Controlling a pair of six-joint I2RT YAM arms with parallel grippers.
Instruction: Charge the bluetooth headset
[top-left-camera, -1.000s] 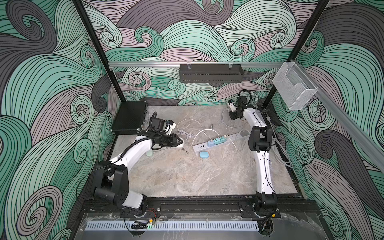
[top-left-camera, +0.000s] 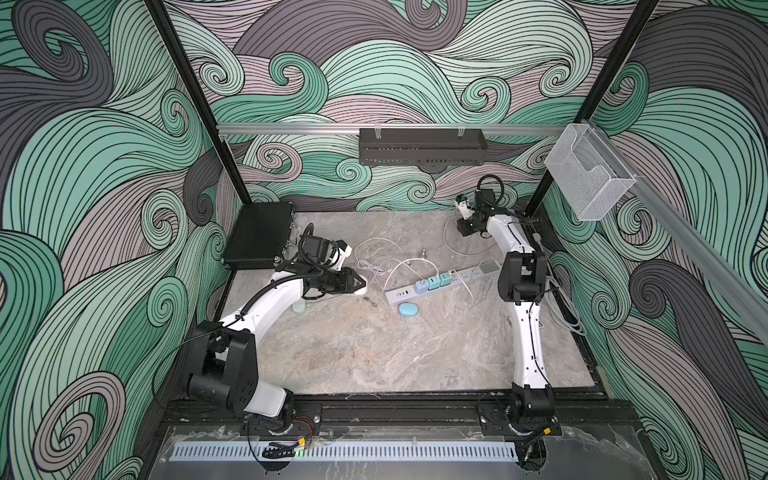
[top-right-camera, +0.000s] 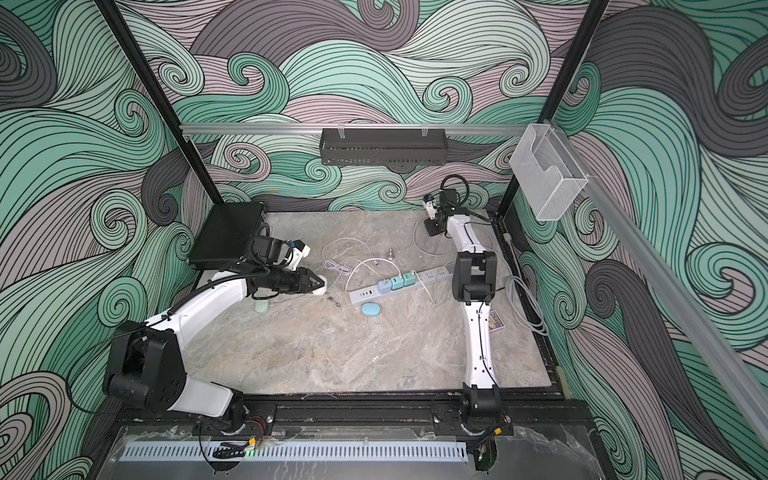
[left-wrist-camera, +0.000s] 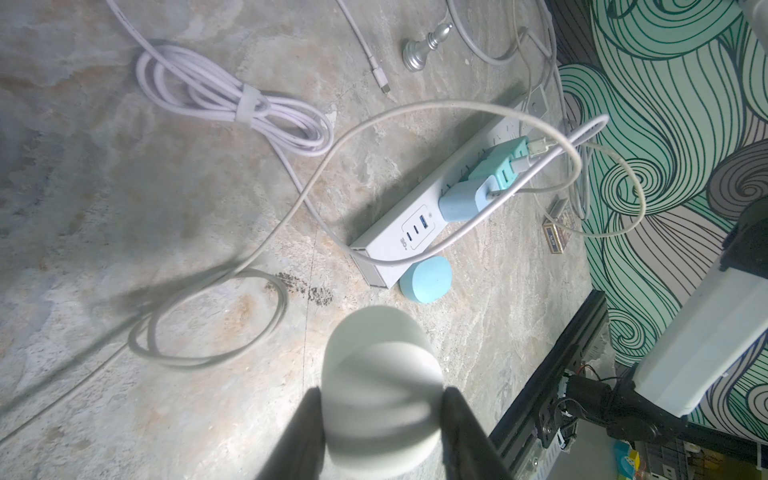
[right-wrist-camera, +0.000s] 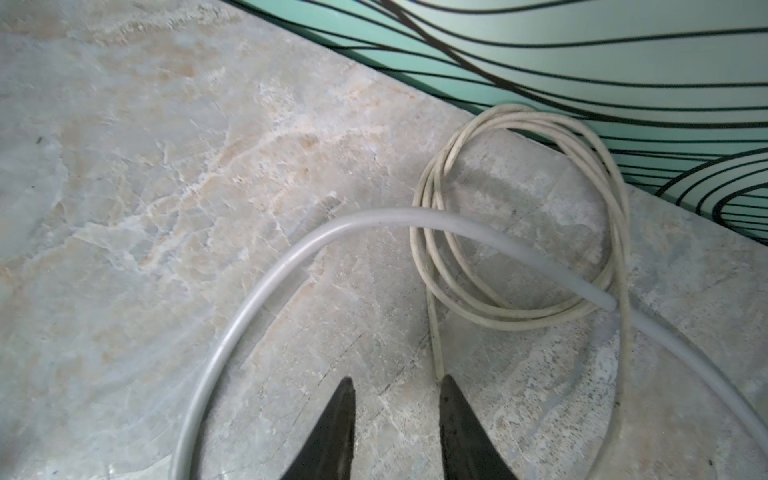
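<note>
In the left wrist view a smooth white rounded case-like object sits between the fingers of my left gripper, which is shut on it. The top left view has this white object above the table, left of the power strip. A coiled pale cable rests by the back wall, with a thicker grey cable crossing over it. My right gripper is over that back right area, its fingers apart; one straight end of the coil shows near the right fingertip, not gripped.
The power strip carries a blue plug and teal plugs. Near its left end lies a light blue round case. A bundled white cable and a metal piece are behind. Front table is clear.
My right gripper has shifted very slightly at the back right. The left arm and the white object stay in place.
</note>
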